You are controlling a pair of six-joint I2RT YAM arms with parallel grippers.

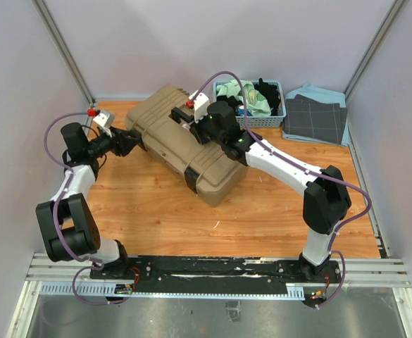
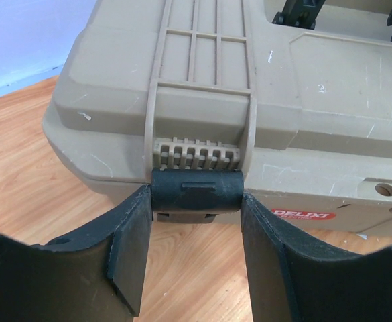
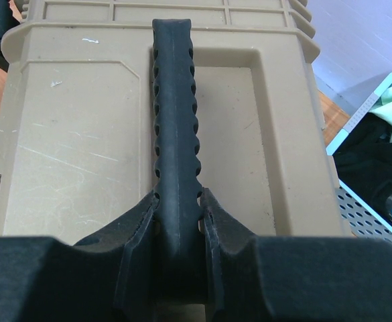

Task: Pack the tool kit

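A large tan hard case lies closed at an angle across the table. My right gripper is shut on its black handle, which stands up from the lid. At the case's left end, my left gripper is part open, a finger at each end of a black latch on the side wall. Whether those fingertips press on the latch is hard to tell. A second black latch shows near the case's front corner. What the case contains is hidden.
Behind the case stands a blue-grey basket with green and black cloths. Folded dark and light-blue cloths lie at the back right. The front of the wooden table is clear apart from a small white scrap.
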